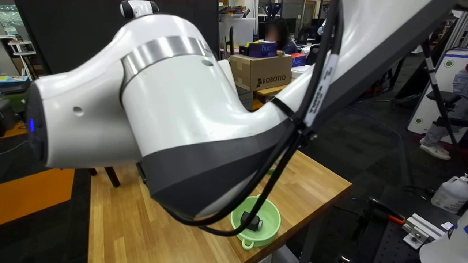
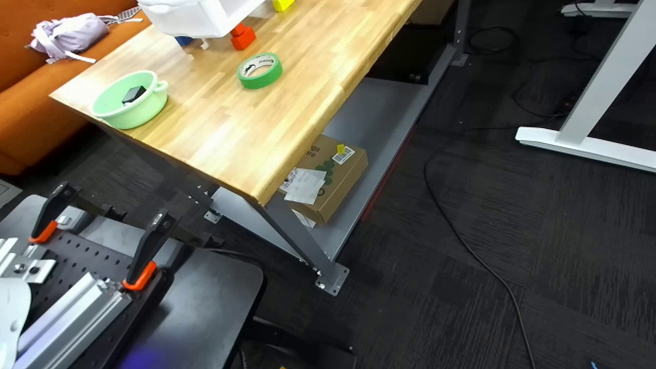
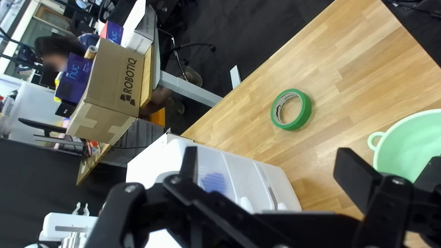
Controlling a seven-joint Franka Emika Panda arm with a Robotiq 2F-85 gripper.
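Observation:
My gripper stands open in the wrist view, its two black fingers wide apart with nothing held between them. Beyond the fingers is a white drawer unit (image 3: 264, 182) with clear fronts, something blue showing inside one drawer. A roll of green tape (image 3: 305, 111) lies flat on the wooden table, apart from the fingers. To the right, a light green bowl (image 3: 403, 144) with a loop handle holds a black object (image 2: 133, 95). The arm hides the gripper in exterior view 1, and exterior view 2 does not show it.
A red block (image 2: 243, 38) and a yellow block (image 2: 283, 5) sit near the drawer unit in exterior view 2. Bare wood surrounds the tape, and the bowl stands close to a table edge. A cardboard box (image 1: 260, 72) is on another table behind.

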